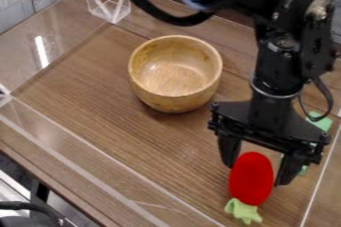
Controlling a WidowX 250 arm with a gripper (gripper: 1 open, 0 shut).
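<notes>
My black gripper point(266, 141) hangs at the right of the camera view, low over a red object point(250, 179) with a green part point(241, 210) at its lower end, lying on the wooden table. The gripper is open; its fingers sit around or just above the upper end of the red object, and whether they touch it cannot be told.
A wooden bowl point(174, 72) stands left of the arm. A green block lies at the right, partly behind the gripper. The left half of the table point(74, 112) is mostly clear. A dark arm part is at the bottom left corner.
</notes>
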